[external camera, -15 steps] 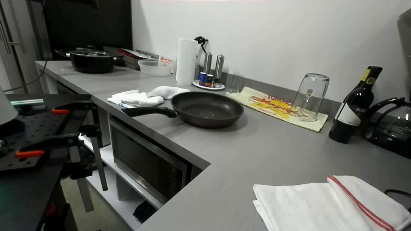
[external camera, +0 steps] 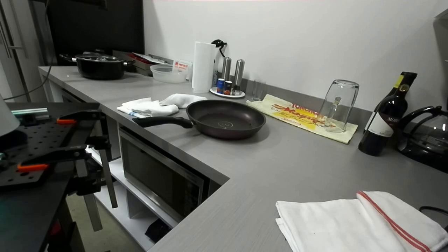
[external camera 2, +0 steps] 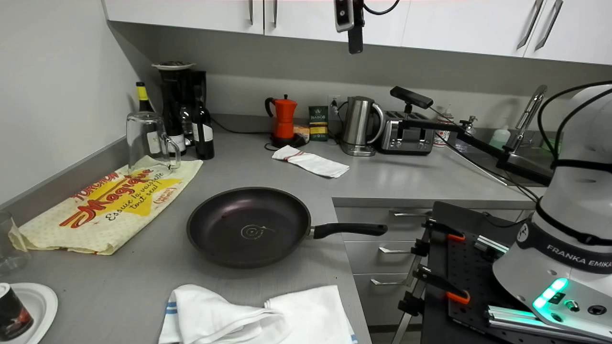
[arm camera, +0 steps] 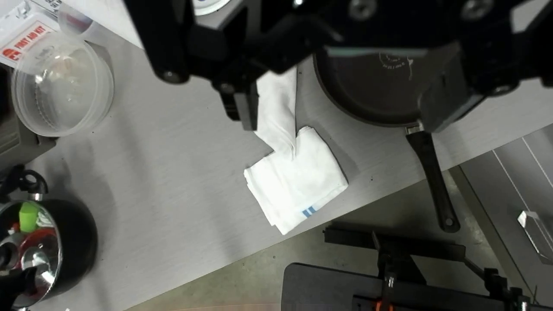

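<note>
High above the counter my gripper stands open, its fingers (arm camera: 246,109) wide apart and nothing held between them. In exterior view 2 only a small dark part of it shows at the top edge. Below it in the wrist view lie a folded white cloth (arm camera: 306,176) with blue stripes and a black frying pan (arm camera: 363,98), partly hidden by the gripper. The pan (external camera 2: 249,229) rests empty on the counter, its handle (external camera 2: 350,229) reaching past the counter edge. The white cloth (external camera: 151,107) lies rumpled beside the pan, apart from it.
A yellow cloth (external camera: 289,111) bears an upturned glass mug (external camera: 346,98). Wine bottles stand by the coffee maker (external camera: 424,130). A red-striped towel (external camera: 336,222) lies on the near counter. Beyond the cloth are a clear tub (arm camera: 65,85) and a black pot (arm camera: 77,243); bare counter separates them.
</note>
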